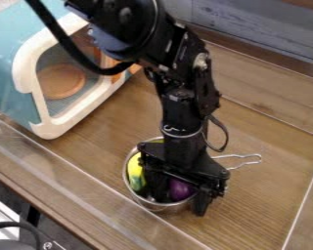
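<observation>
My black gripper point(180, 186) reaches down into a steel pot point(142, 198) with a wire handle on the wooden counter. In the pot, a yellow item point(134, 171) shows at the left and a purple eggplant point(178, 189) sits under the gripper, mostly hidden by it. Whether the fingers grip anything is hidden.
A light blue toy microwave point(42, 68) with an open white-framed front stands at the upper left. The counter point(264, 127) is clear to the right. A cable lies at the lower left edge.
</observation>
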